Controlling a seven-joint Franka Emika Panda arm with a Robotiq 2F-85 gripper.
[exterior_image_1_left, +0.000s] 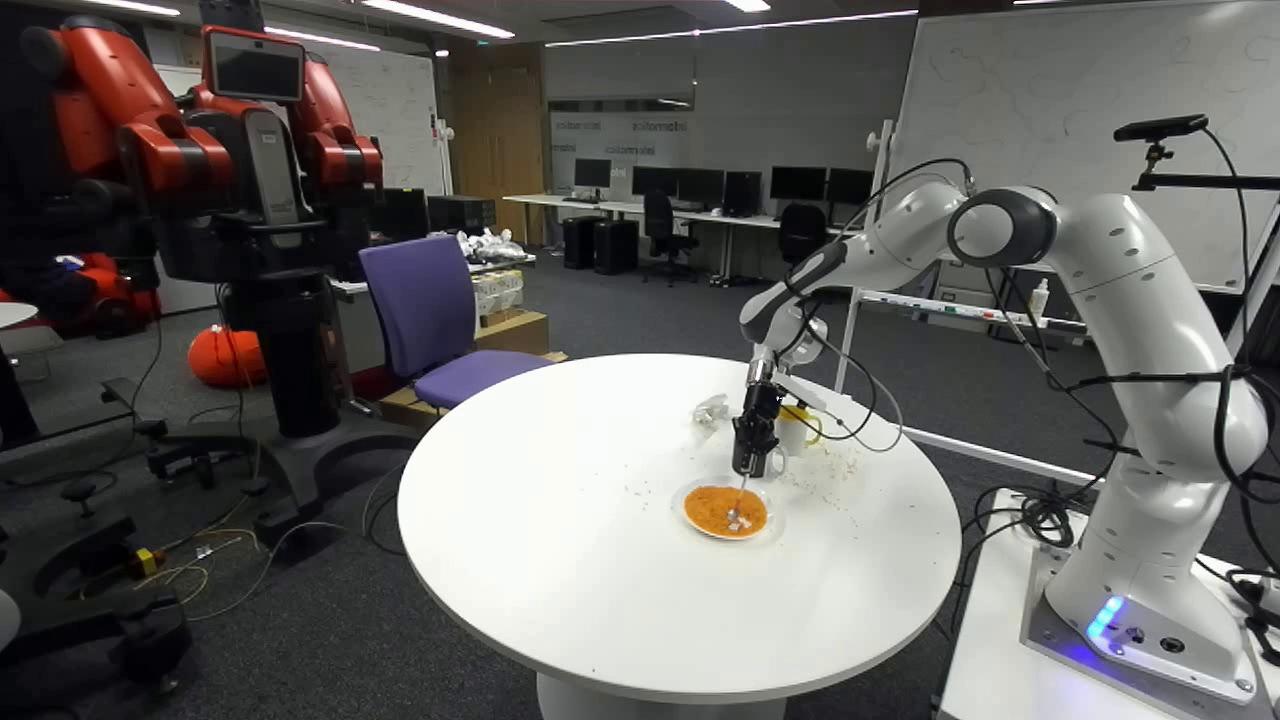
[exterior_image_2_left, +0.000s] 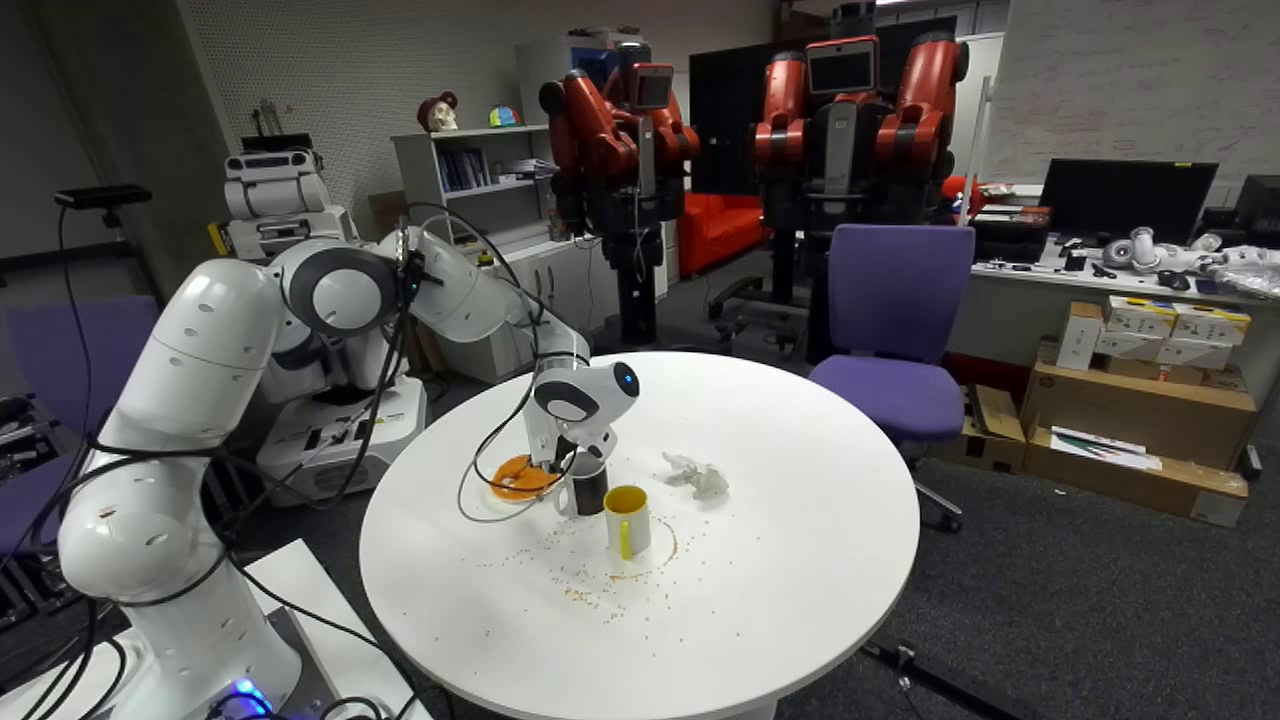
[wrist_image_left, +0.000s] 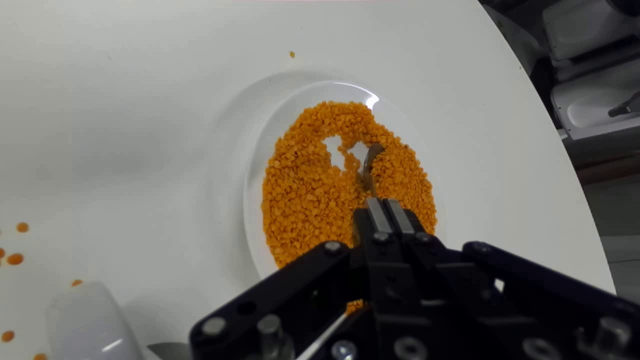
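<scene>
A white plate (wrist_image_left: 255, 204) holds a layer of orange lentils (wrist_image_left: 312, 204), with two small bare patches near its middle. The metal spoon (wrist_image_left: 368, 165) has its bowl down among the lentils beside those patches. Its handle runs up to my gripper, whose fingers are closed together on it. Seen from exterior view 1, the gripper (exterior_image_1_left: 751, 466) is just above the plate's far edge, the spoon (exterior_image_1_left: 737, 511) slanting down into the lentils. The grip on the handle itself is mostly hidden by the fingers.
Close to the gripper stands a dark mug (exterior_image_2_left: 589, 494) with a pale handle. Beside it are a white mug with yellow inside (exterior_image_2_left: 627, 523) and crumpled clear plastic (exterior_image_2_left: 697, 476). Loose lentils (exterior_image_2_left: 590, 595) are scattered around the mugs. Much of the round table (exterior_image_1_left: 540, 504) is clear.
</scene>
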